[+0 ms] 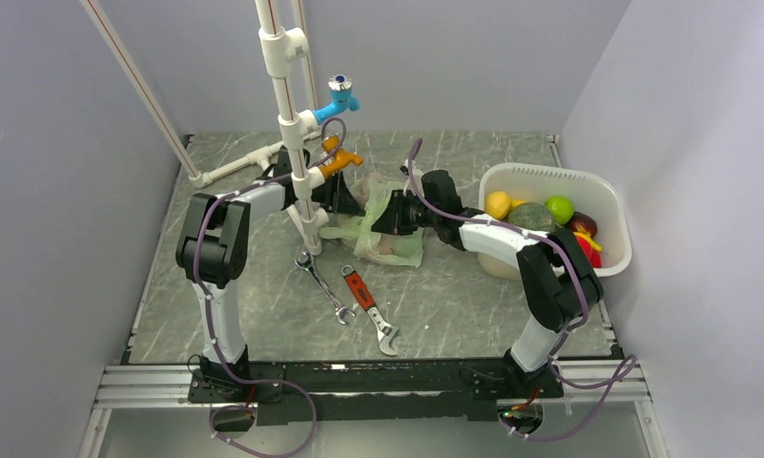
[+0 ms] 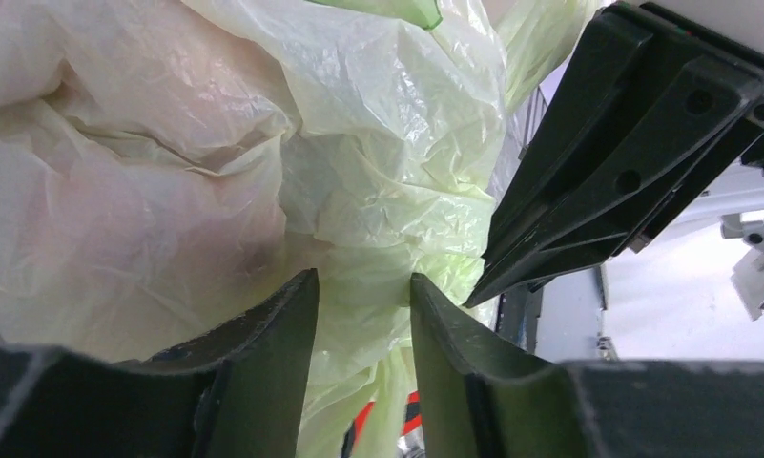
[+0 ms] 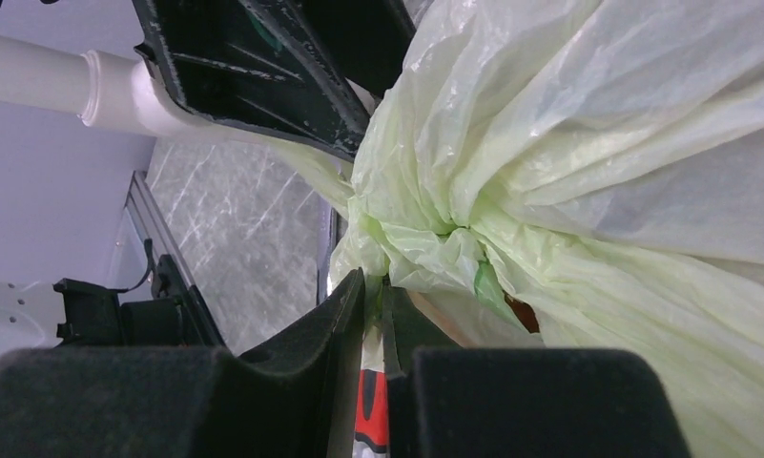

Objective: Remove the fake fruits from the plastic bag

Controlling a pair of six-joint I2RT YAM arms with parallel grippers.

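The pale green, translucent plastic bag [image 1: 397, 250] lies crumpled mid-table, between both arms. Pinkish rounded shapes show dimly through its film in the left wrist view; what they are cannot be made out. A small reddish-brown patch [image 3: 523, 315] peeks through a gap in the folds. My right gripper is shut on a gathered pinch of the bag. My left gripper is part open at the bag's other side, its fingertips apart against the film, the right gripper's black fingers [image 2: 588, 181] close by.
A white pipe frame [image 1: 301, 172] with blue and orange taps stands right by the left arm. A wrench [image 1: 325, 288] and a red-handled adjustable wrench [image 1: 370, 307] lie in front of the bag. At the right, a white bin [image 1: 607, 205] holds several fake fruits.
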